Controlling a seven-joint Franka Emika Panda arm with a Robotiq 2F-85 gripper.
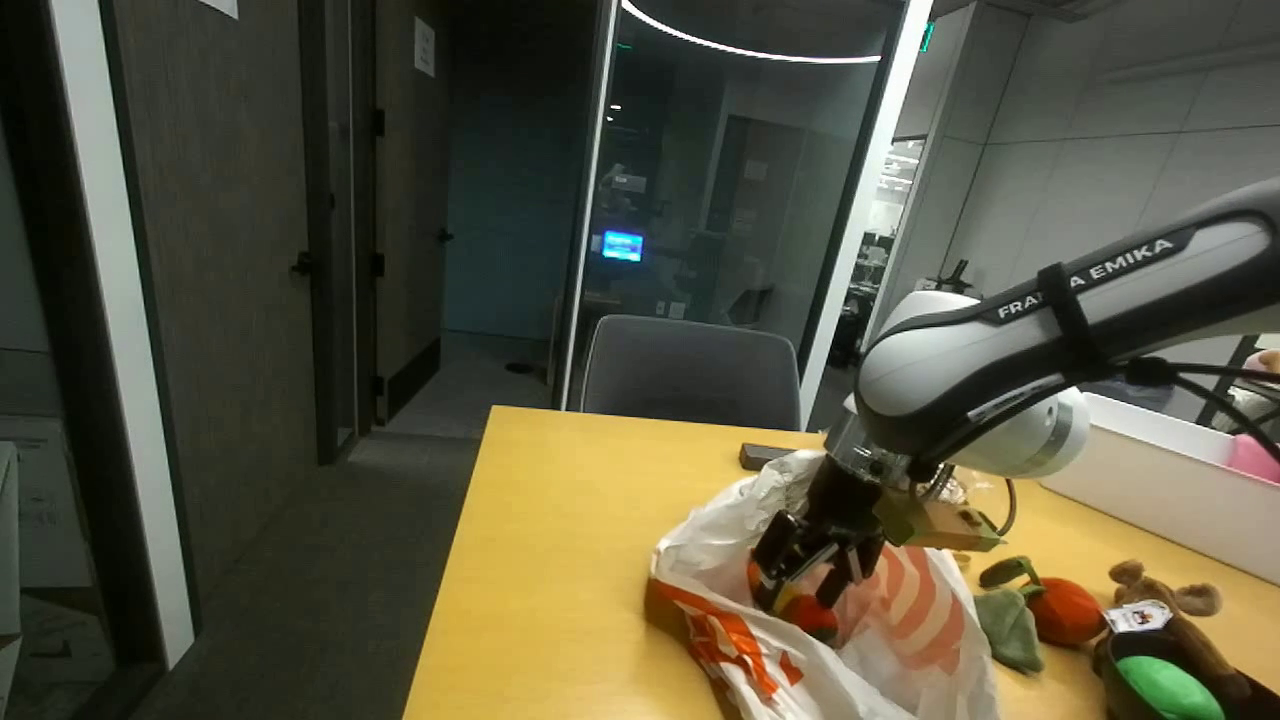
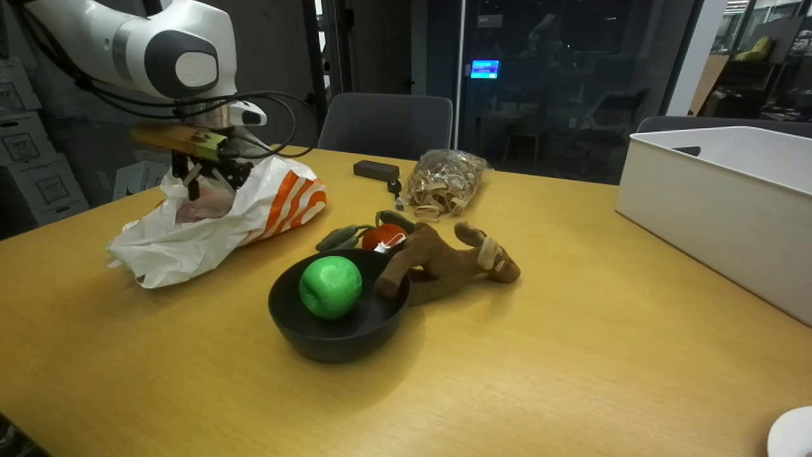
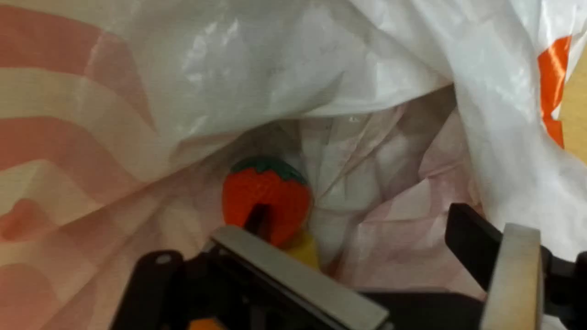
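Observation:
A white plastic bag with orange stripes lies on the table with its mouth open. My gripper reaches down into that mouth, its fingers spread apart and nothing held between them. In the wrist view a red strawberry-like toy with a green top rests on the bag's inside, partly covered by the left finger. Something yellow shows just below it, and a bit of orange appears behind that finger at the bottom edge. From the second exterior view the bag's side hides these toys.
A black bowl holds a green apple. Beside it are a brown plush animal and a red plush piece. Behind lie a bag of rubber bands and a dark box. A white bin stands right.

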